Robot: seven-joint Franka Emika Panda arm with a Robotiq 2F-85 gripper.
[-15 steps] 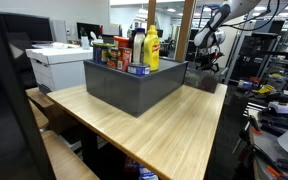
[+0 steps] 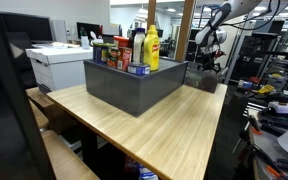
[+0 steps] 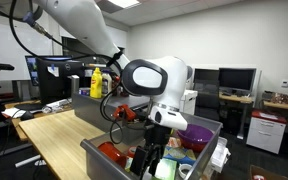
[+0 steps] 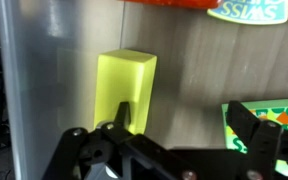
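Observation:
In the wrist view my gripper stands open, its two dark fingers wide apart. A yellow-green box (image 4: 124, 85) lies beneath the left finger, close to the bin's grey wall (image 4: 39, 70). Under the right finger is a green card-like package (image 4: 274, 110). Bare bin floor shows between the two. In exterior view 2 the gripper (image 3: 146, 165) reaches down into a grey bin (image 3: 204, 125) of mixed items; whether it touches anything there cannot be made out. A red item (image 4: 174, 2) and a light blue labelled package (image 4: 252, 8) sit along the top of the wrist view.
Another grey bin (image 2: 134, 92), full of bottles, cans and jars, stands on the wooden table (image 2: 149, 130). A yellow bottle (image 2: 152, 48) rises above its rim. The table's front half is clear.
Far off in exterior view 1, the arm has shifted slightly, staying over the far bin. Nothing else visibly differs.

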